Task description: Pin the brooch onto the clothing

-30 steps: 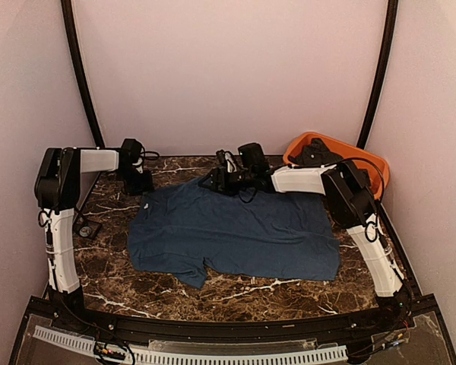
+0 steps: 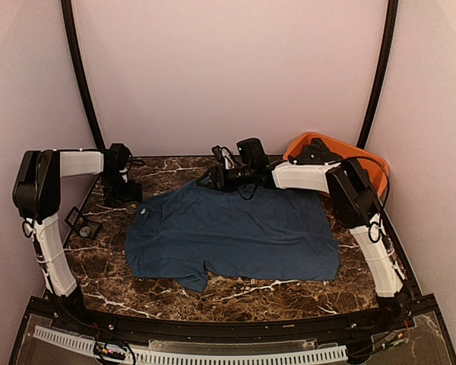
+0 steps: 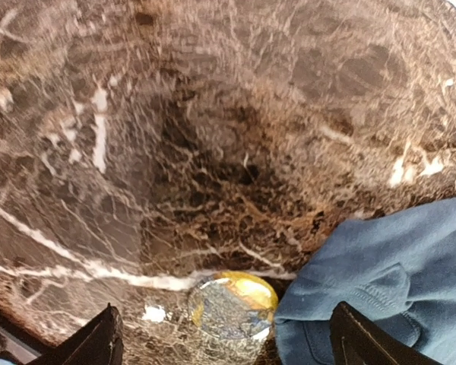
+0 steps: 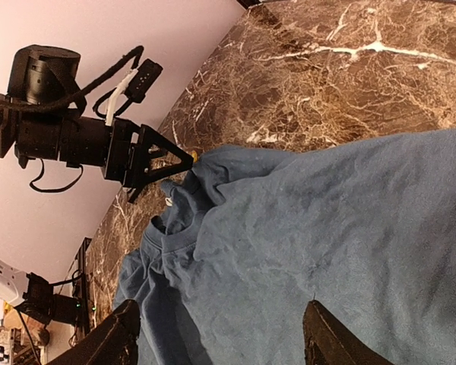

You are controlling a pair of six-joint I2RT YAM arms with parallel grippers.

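A round, glassy disc with a gold edge, apparently the brooch (image 3: 234,306), lies on the marble table beside the corner of the blue clothing (image 2: 235,236). My left gripper (image 2: 125,194) stands open near that corner. In its wrist view the disc appears between the spread fingers, not gripped. My right gripper (image 2: 207,181) is at the far edge of the clothing. Its fingers (image 4: 118,334) show apart with blue cloth seen between them; whether they pinch a fold is not clear. A small pale piece (image 2: 143,211) sits on the cloth's left corner.
A black open case (image 2: 83,226) with a small round thing in it rests at the left. An orange bin (image 2: 376,163) holding dark items stands at the back right. Bare marble (image 2: 121,293) lies in front of the clothing.
My left gripper has moved left and toward the front, away from the cloth's corner. The right arm has barely moved. The clothing shifted slightly at its left side.
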